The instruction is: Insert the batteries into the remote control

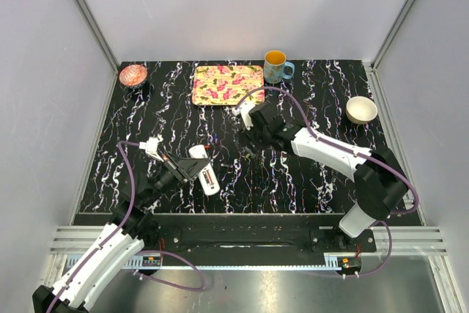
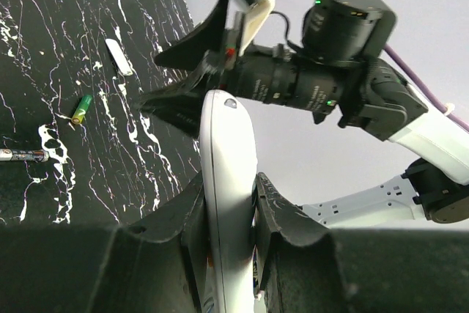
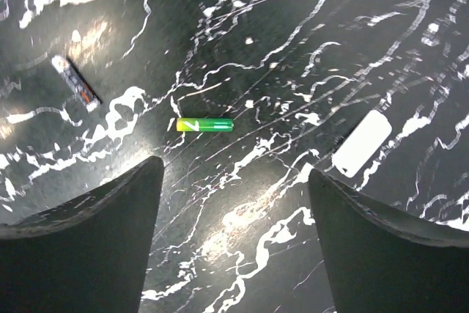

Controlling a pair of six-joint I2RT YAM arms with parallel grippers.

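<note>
The white remote control is tilted up from the table in my left gripper, which is shut around its middle. In the left wrist view, the remote's pale, narrow side rises between the dark fingers. My right gripper is open and empty above the table. Ahead of its fingers lies a green-and-yellow battery. A dark battery rests farther left, and a small white cover to the right. The left wrist view also shows the green battery, dark battery and cover.
A floral tray and a blue mug stand at the back. One bowl is at the back left, and a cream bowl at the right. Bare marble surrounds the loose batteries.
</note>
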